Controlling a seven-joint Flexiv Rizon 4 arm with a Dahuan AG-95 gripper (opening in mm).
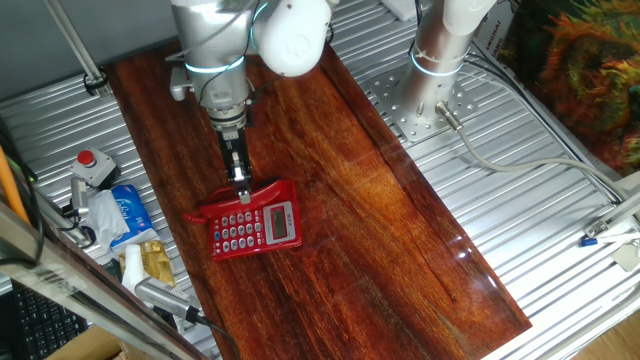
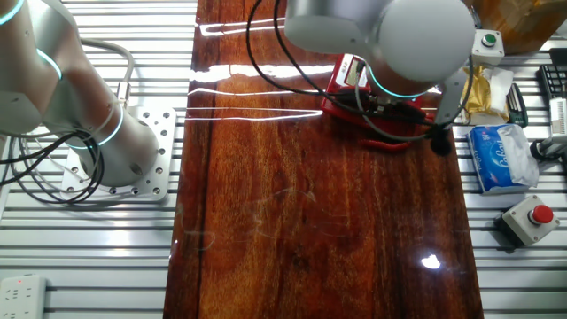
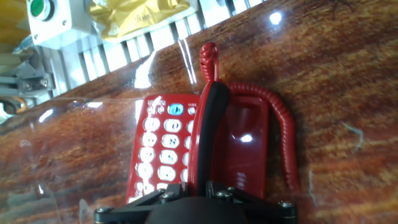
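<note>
A red desk phone (image 1: 255,225) with a keypad and small display lies near one long edge of the wooden table. My gripper (image 1: 243,196) points down at it, shut on the middle of the red handset (image 3: 204,134). In the wrist view the handset passes between the two fingers and stands over the phone's base (image 3: 245,140), its dark side showing. The coiled red cord (image 3: 285,134) curves round beside the base. How far the handset is raised off its cradle is hard to tell. In exterior view 2 the arm covers most of the phone (image 2: 348,73).
A blue tissue pack (image 1: 130,215), a red stop button box (image 1: 92,165) and a gold packet (image 1: 157,262) sit beyond the table's edge near the phone. The wooden tabletop (image 1: 370,250) is clear on its other side. My own arm's base (image 1: 425,100) stands off the table.
</note>
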